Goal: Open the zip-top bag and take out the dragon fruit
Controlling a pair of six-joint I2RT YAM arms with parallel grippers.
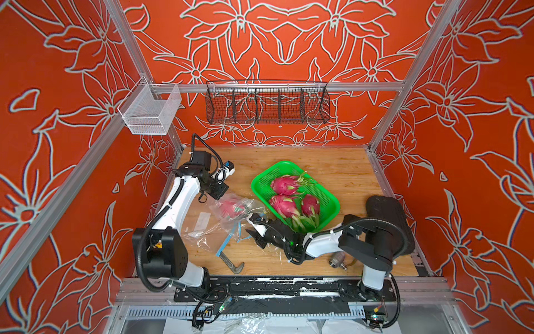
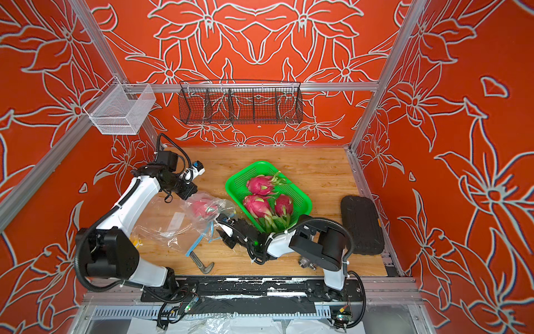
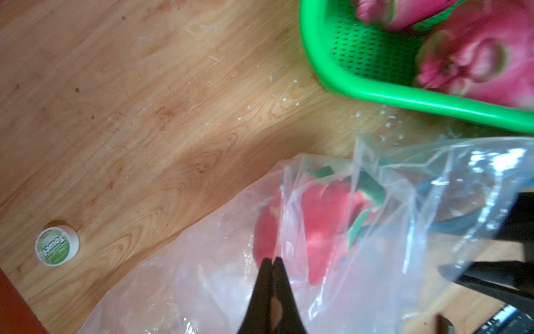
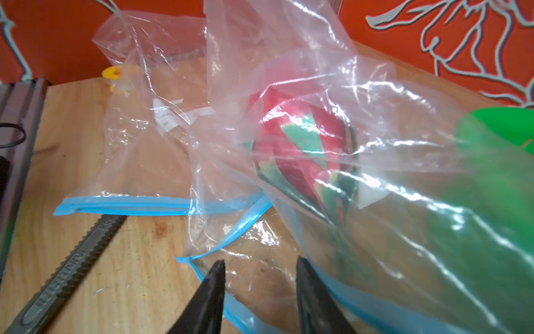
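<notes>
A clear zip top bag (image 1: 208, 236) with blue zip strips lies crumpled on the table, a pink dragon fruit (image 4: 300, 133) showing through its film. Above the bag, my left gripper is shut, its tips over the film beside the fruit; whether film is pinched between them, I cannot tell. In the right wrist view the bag's film rises steeply around the fruit. My right gripper stands part open at the blue-edged mouth, with no fruit between its fingers. The zip strips are spread apart there.
A green basket (image 1: 261, 186) holding several dragon fruits (image 1: 285, 185) stands right of the bag. A grey-handled tool (image 1: 236, 267) lies in front. At the right sits a black case (image 2: 361, 225). The table's back left is clear except for a small round tub (image 3: 56, 245).
</notes>
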